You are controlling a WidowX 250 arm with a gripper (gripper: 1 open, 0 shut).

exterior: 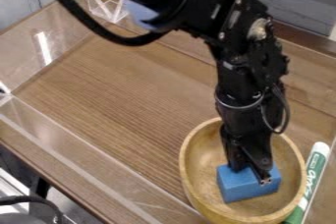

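Note:
The black gripper (253, 161) reaches down into a wooden bowl (199, 169) at the lower right, its fingertips at the top of a blue rectangular block (247, 186) lying inside. The fingers look close together; whether anything is between them is hidden by the gripper itself.
A white marker with green (311, 174) lies just right of the bowl, along the table's right side. The wooden table (105, 90) is clear in the middle and to the left, but a whitish item lies at the back left. A dark cable curves at the lower left, and a grey wall stands at the back.

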